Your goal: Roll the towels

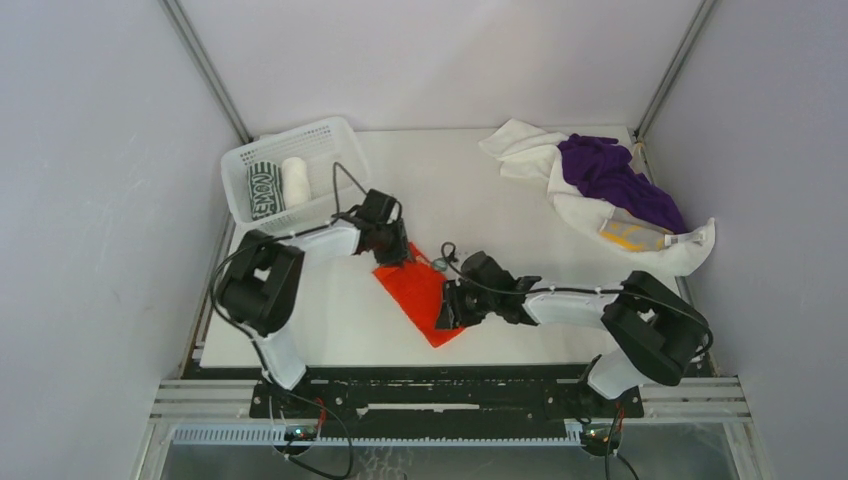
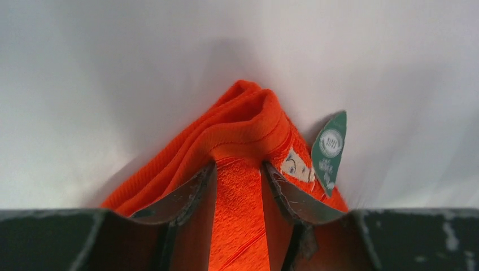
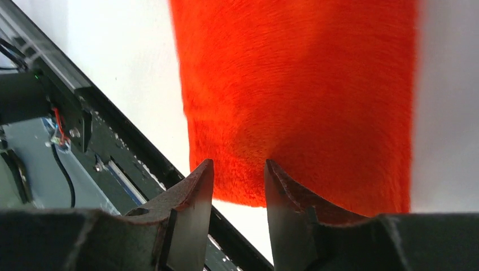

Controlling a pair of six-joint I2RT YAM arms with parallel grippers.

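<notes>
A folded orange towel (image 1: 413,294) lies slanted on the table in the top view. My left gripper is shut on its upper end, where a looped fold (image 2: 243,132) bunches up between the fingers. A green leaf-shaped tag (image 2: 329,149) pokes out from that end, beside a small white label (image 2: 295,165). Down at the towel's lower right part, my right gripper has the orange cloth between its fingers, close to the short edge. From above, both grippers cover parts of the towel.
A white basket (image 1: 340,150) at the back left holds a striped roll (image 1: 265,190) and a white roll (image 1: 295,182). On the right, a purple cloth (image 1: 620,180) lies over a white towel (image 1: 577,212). The back middle of the table is clear.
</notes>
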